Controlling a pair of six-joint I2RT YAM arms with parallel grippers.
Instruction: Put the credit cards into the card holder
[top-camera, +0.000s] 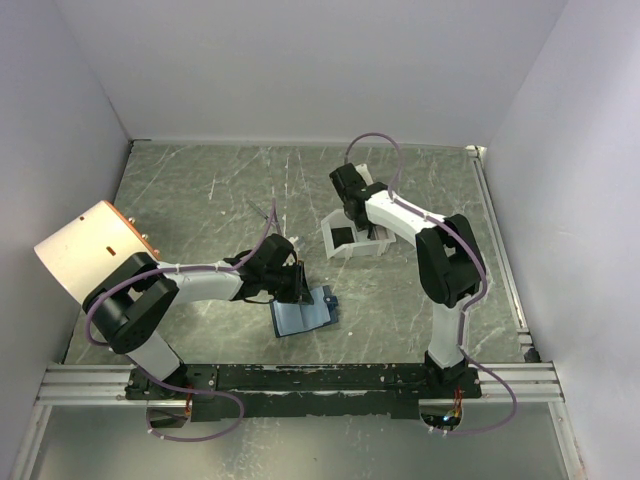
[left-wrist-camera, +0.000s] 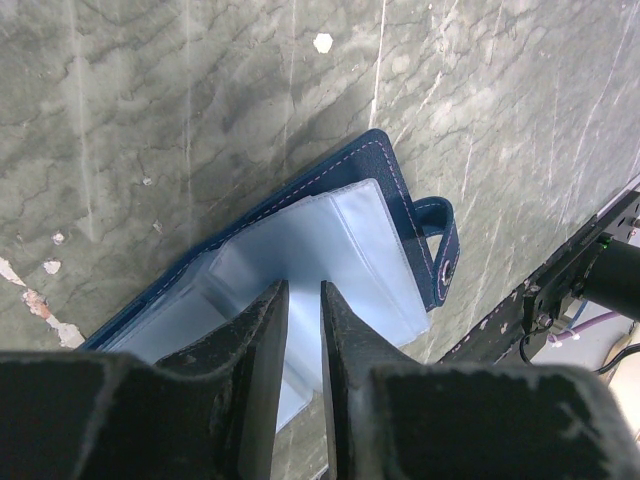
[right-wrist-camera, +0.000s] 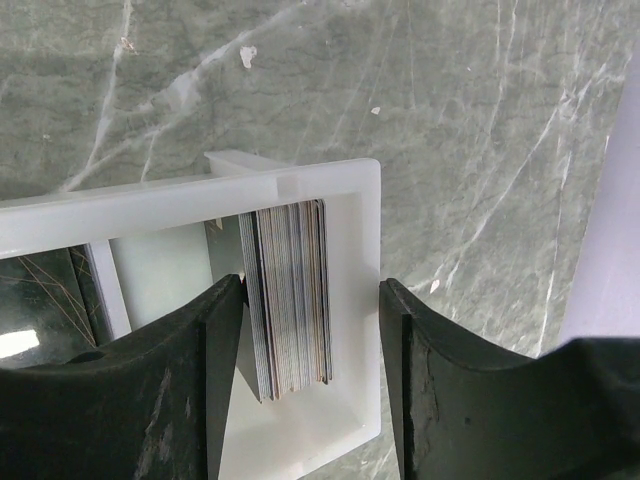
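In the left wrist view the open card holder (left-wrist-camera: 355, 240), navy with clear pale sleeves, lies on the table. My left gripper is over its sleeves, fingers apart by a narrow gap with no card visible between them. A row of cards (right-wrist-camera: 292, 300) stands on edge inside a white box (right-wrist-camera: 350, 270), in the right wrist view. Around that row my right gripper stands open, its left finger (right-wrist-camera: 225, 310) by the grey outermost card and its right finger (right-wrist-camera: 400, 320) outside the box's right wall.
A dark item (right-wrist-camera: 45, 310) fills the box's left compartment. A pale cream object with an orange-brown edge is at the table's far left. Bare marble tabletop (top-camera: 205, 190) spreads behind the left arm and between box and holder.
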